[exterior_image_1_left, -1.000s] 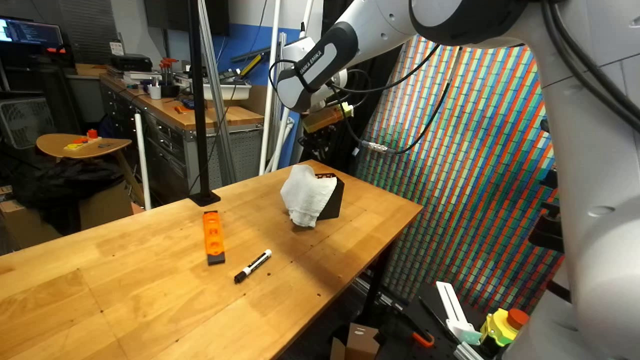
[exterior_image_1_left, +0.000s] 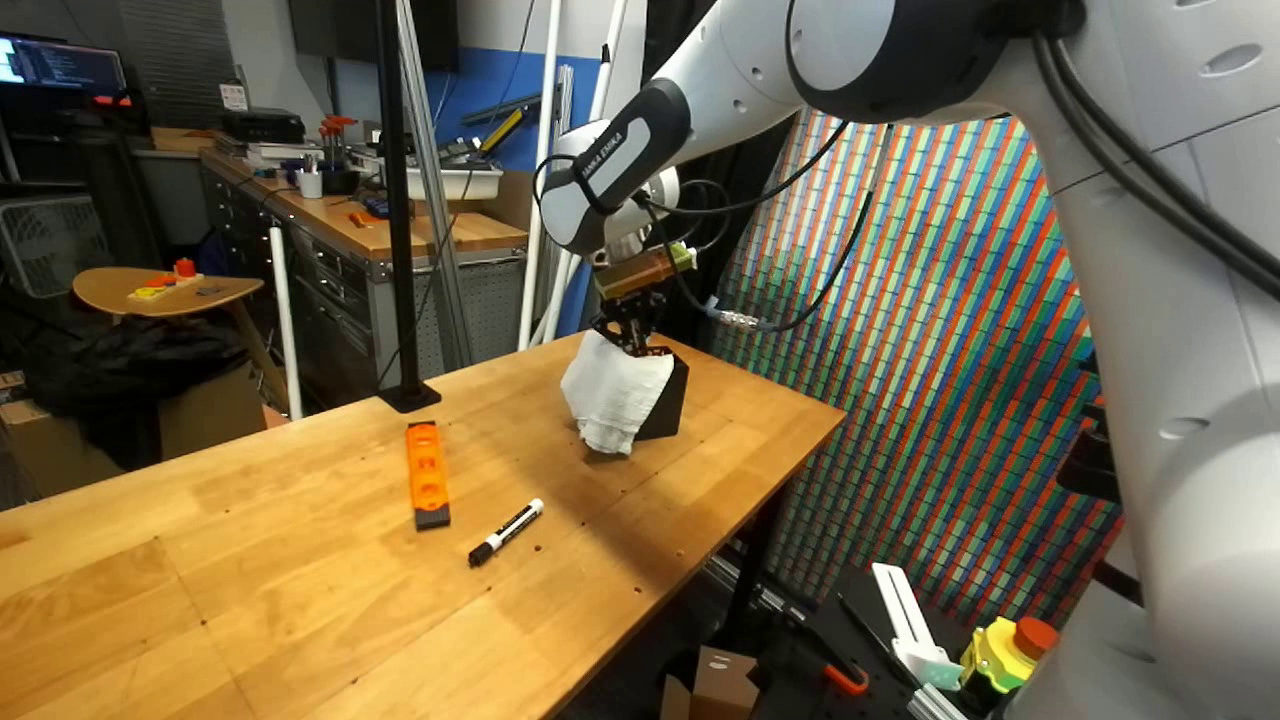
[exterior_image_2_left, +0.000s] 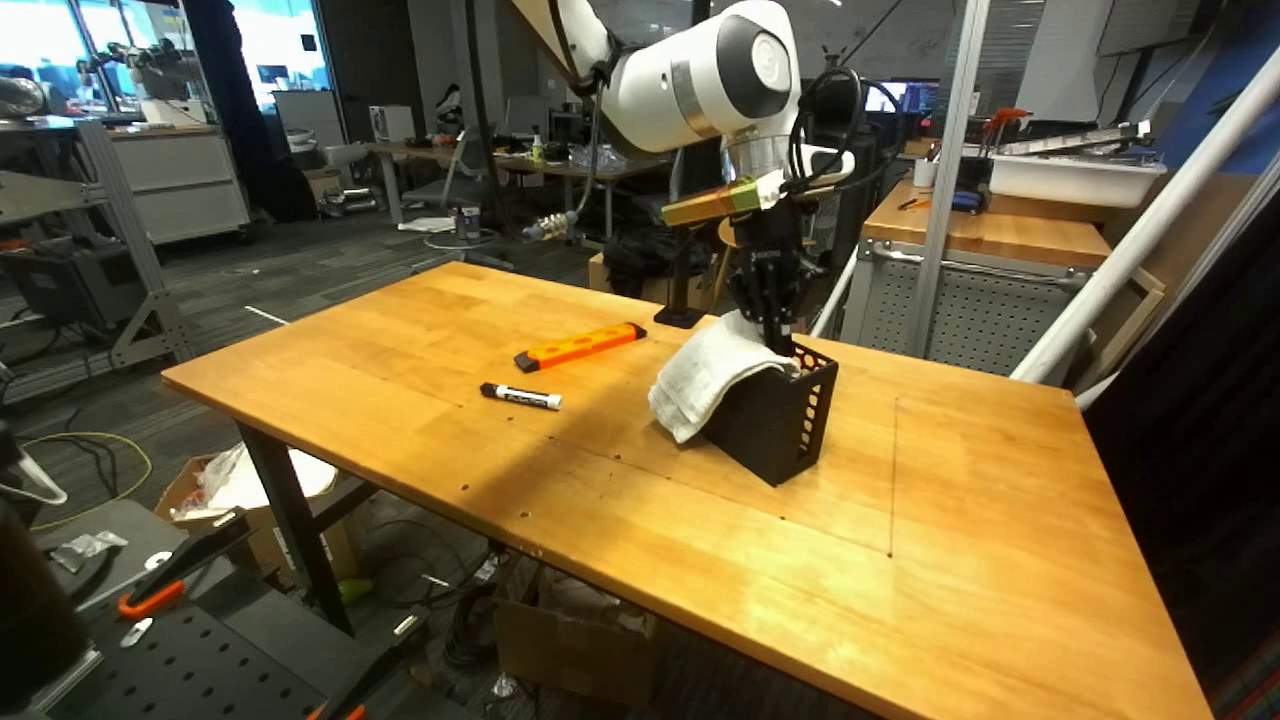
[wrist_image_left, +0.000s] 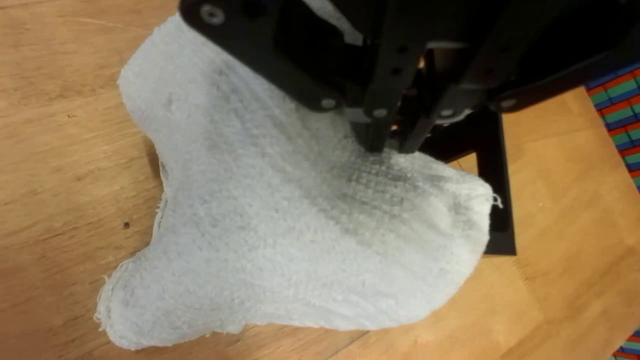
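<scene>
A white cloth (exterior_image_1_left: 615, 390) hangs over the side of a black box (exterior_image_2_left: 768, 426) with holes cut in one wall. My gripper points down at the box's top edge, where the cloth folds over. Its fingers (wrist_image_left: 374, 141) are close together, shut on the cloth; whether the box rim is also between them is hidden. The lower part of the cloth drapes down outside the box towards the table in exterior view 2. In the wrist view the cloth fills the middle, and the box's dark edge (wrist_image_left: 505, 222) and the wooden tabletop show beyond it.
An orange level (exterior_image_1_left: 428, 474) and a black-and-white marker (exterior_image_1_left: 505, 533) lie apart on the wooden table (exterior_image_2_left: 960, 504). A black post (exterior_image_1_left: 409, 395) stands at the table's far edge. Bare tabletop surrounds the box.
My gripper has come down from behind and above the box to its top edge at the cloth. Cloth, box, level and marker look unmoved.
</scene>
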